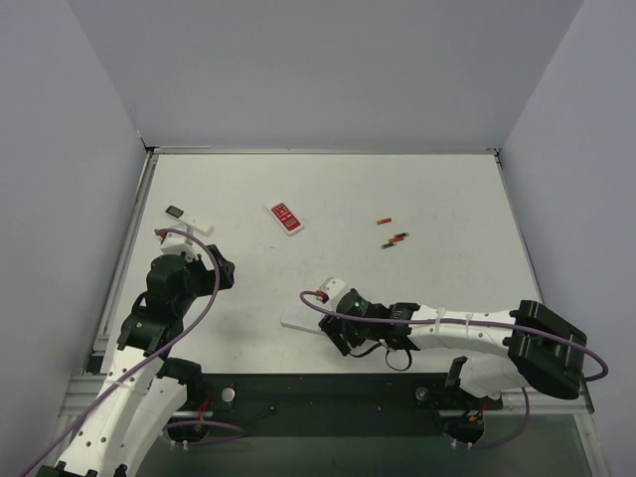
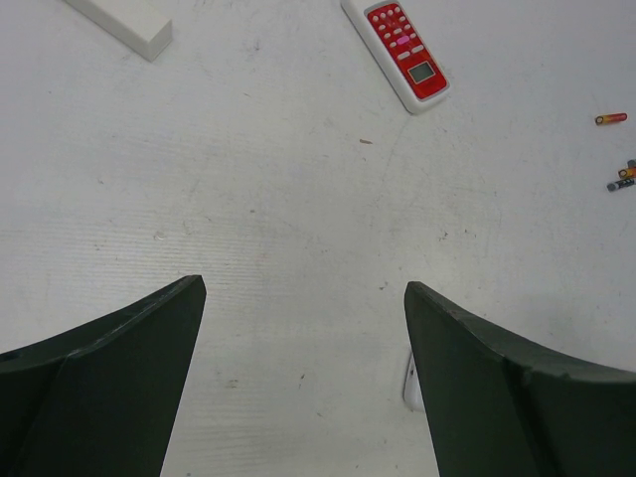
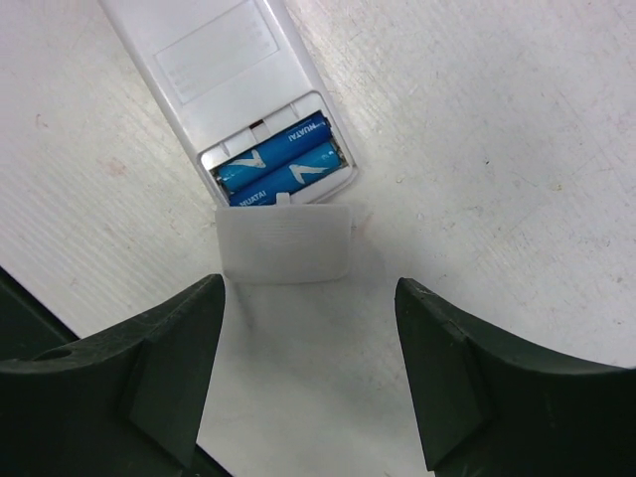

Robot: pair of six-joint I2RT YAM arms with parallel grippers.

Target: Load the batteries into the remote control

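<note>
In the right wrist view, the white remote control (image 3: 211, 75) lies face down with its battery bay uncovered. Two blue batteries (image 3: 288, 171) sit side by side in that bay. Just off the remote's open end is the battery cover (image 3: 288, 248), outside the bay; its tab points toward it, and whether they touch I cannot tell. My right gripper is open, fingertips around the cover's near edge, not pinched on it. From above, the right hand hides the bay and cover. My left gripper stands open and empty, left of the remote (image 1: 301, 317).
A red-faced remote (image 1: 285, 218) lies at the back centre, and another white remote (image 1: 190, 219) at the back left. Several loose batteries (image 1: 396, 239) lie right of centre. The table's front edge is close to the right hand. Mid-table is clear.
</note>
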